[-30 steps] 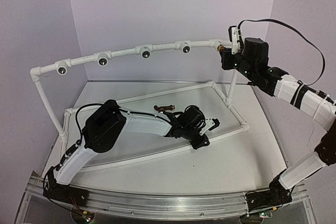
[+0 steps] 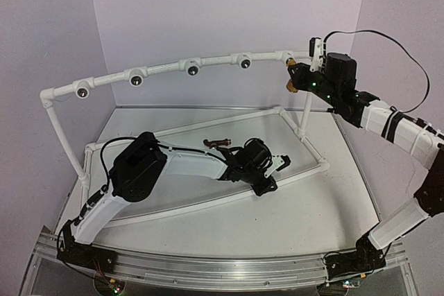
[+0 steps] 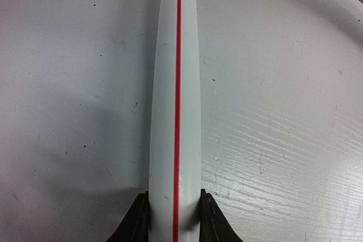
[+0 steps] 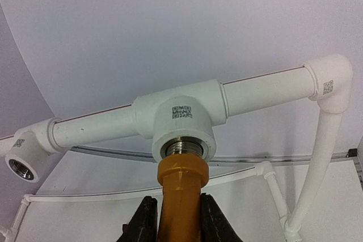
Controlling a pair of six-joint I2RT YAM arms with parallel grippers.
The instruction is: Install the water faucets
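An orange faucet is held upright in my right gripper, which is shut on it. Its threaded end sits at the mouth of the rightmost tee fitting on the raised white pipe; some thread shows inside the opening, and how deep it goes I cannot tell. In the top view the right gripper hides part of that faucet. My left gripper is shut on the front white pipe of the base frame, a finger on each side. A brown-red faucet lies on the board behind the left arm.
Several more tee fittings along the raised pipe have empty openings. A vertical white post stands just below the right gripper. Bare board lies to the front right.
My right gripper has turned and shifted slightly right, and more of the orange faucet shows below it in the top view. The left arm stays still on the pipe.
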